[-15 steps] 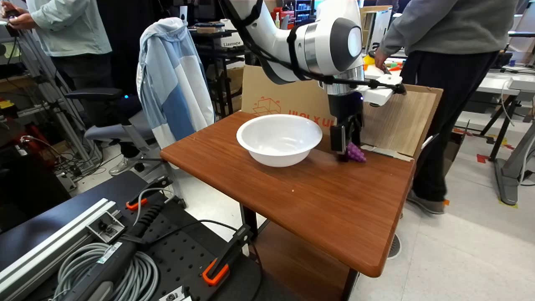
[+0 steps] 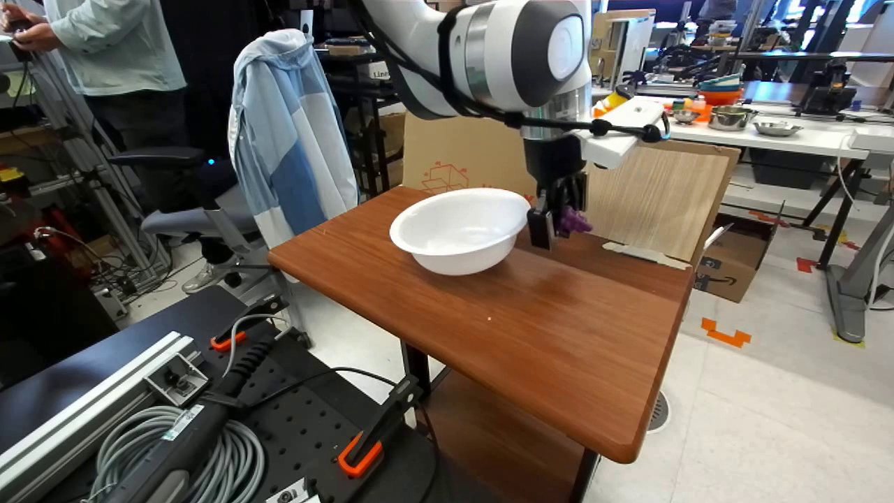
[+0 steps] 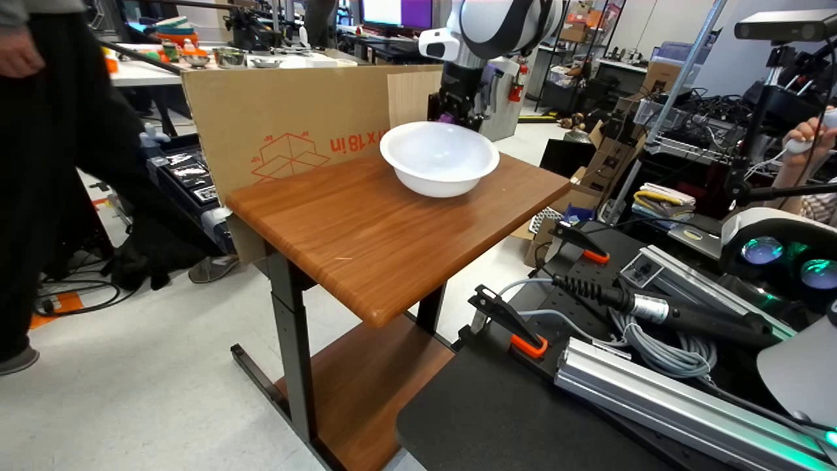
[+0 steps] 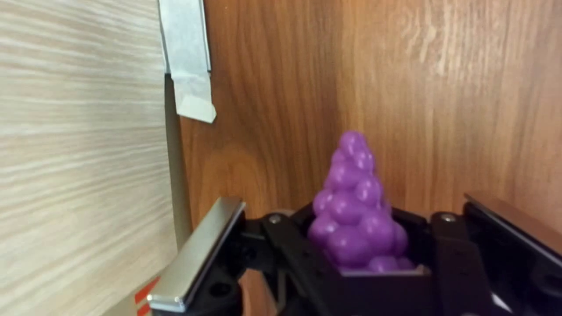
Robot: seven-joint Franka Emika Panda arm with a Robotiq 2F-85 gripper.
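A bunch of purple toy grapes (image 4: 350, 210) sticks up between the dark fingers in the wrist view. My gripper (image 2: 554, 228) is shut on it, and the grapes (image 2: 575, 221) hang above the table at the gripper's right side in exterior view 1. How the pads meet the grapes is hidden. Just left of the gripper there, a white bowl (image 2: 457, 263) rests upright on the table, its visible inside empty. From the other side, the bowl (image 3: 439, 188) stands in front of the gripper and covers part of it; a bit of purple (image 3: 446, 118) shows above its rim.
Cardboard panels (image 3: 302, 118) border the brown table (image 2: 545, 335), with a pale wood-grain board (image 4: 84, 131) close beside the gripper. Tape (image 4: 192, 89) lies along that board's edge. The table's front half is clear.
The gripper has risen and moved left toward the bowl, and the grapes have left the tabletop with it. The bowl sits slightly farther left. A person behind the board has gone from view.
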